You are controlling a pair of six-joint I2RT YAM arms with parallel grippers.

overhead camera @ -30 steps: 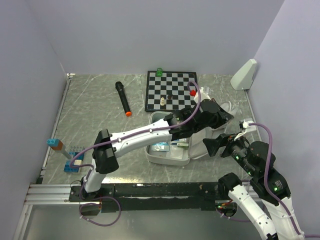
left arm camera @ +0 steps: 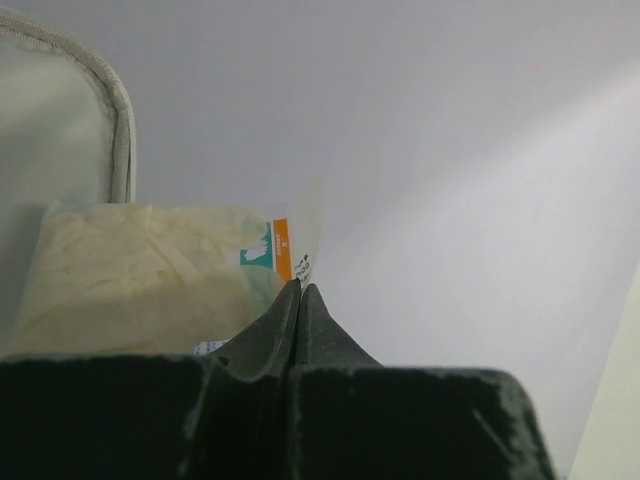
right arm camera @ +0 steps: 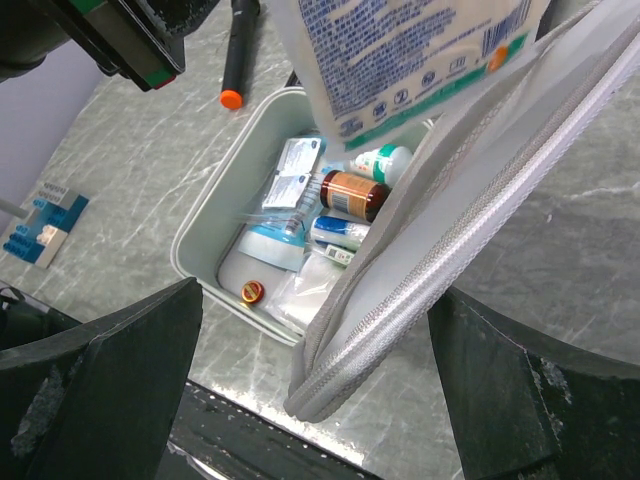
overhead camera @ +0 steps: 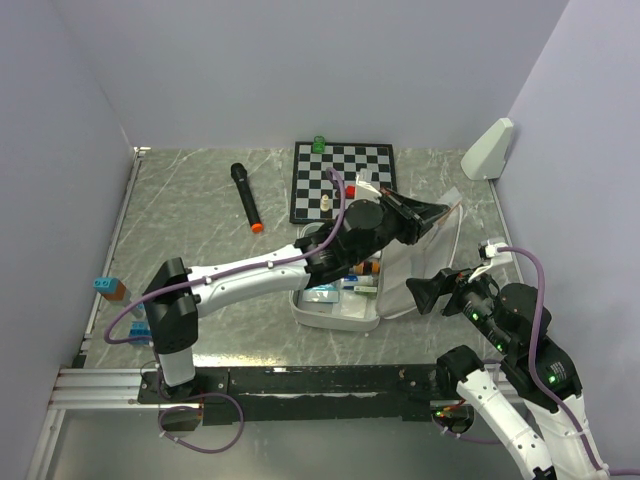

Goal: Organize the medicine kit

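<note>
The medicine kit point(overhead camera: 335, 320) sits open at centre, holding bottles, packets and tubes, including a brown bottle point(right arm camera: 350, 192). Its raised lid point(right arm camera: 465, 220) stands to the right. My left gripper is shut at a clear-edged, cream-filled packet near the lid's top; in the right wrist view the packet point(right arm camera: 400, 60), printed on its back, hangs above the kit. Whether its edge is between the fingertips is hard to tell. My right gripper point(overhead camera: 430, 290) is open beside the lid, whose edge lies between its fingers in the right wrist view.
A chessboard point(overhead camera: 340, 160) lies behind the kit, a microphone point(overhead camera: 245, 195) to its left. Blue blocks point(overhead camera: 140, 330) are at the left edge, a white object point(overhead camera: 485, 150) at back right. The left of the table is mostly clear.
My left gripper has moved a little left and toward the back, over the lid's top, and its arm's wrist has shifted. The right arm is unchanged.
</note>
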